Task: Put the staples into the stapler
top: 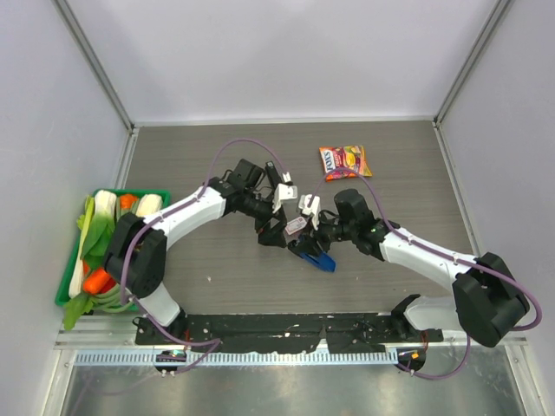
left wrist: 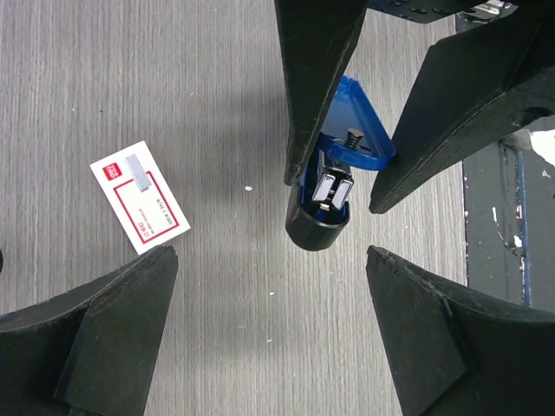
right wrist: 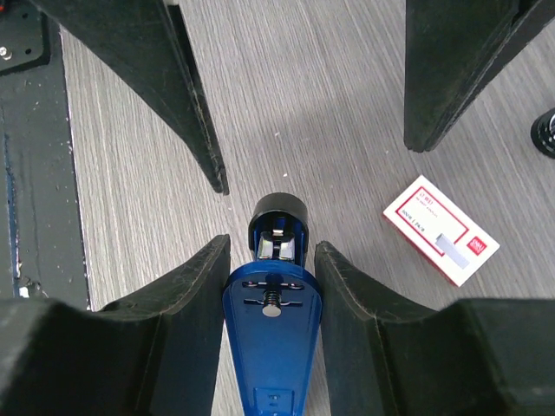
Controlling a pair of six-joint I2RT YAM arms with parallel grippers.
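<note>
My right gripper is shut on the blue stapler, which is held with its top up and its channel showing, white pieces visible inside it in the left wrist view. My left gripper stands open above the table, facing the stapler's dark end. The staple box, white and red with a small silver strip on it, lies on the table beside the stapler in both wrist views.
A snack bag lies at the back right. A green crate of vegetables stands at the left. A dark cylinder stands behind the staple box. The front middle of the table is fairly clear.
</note>
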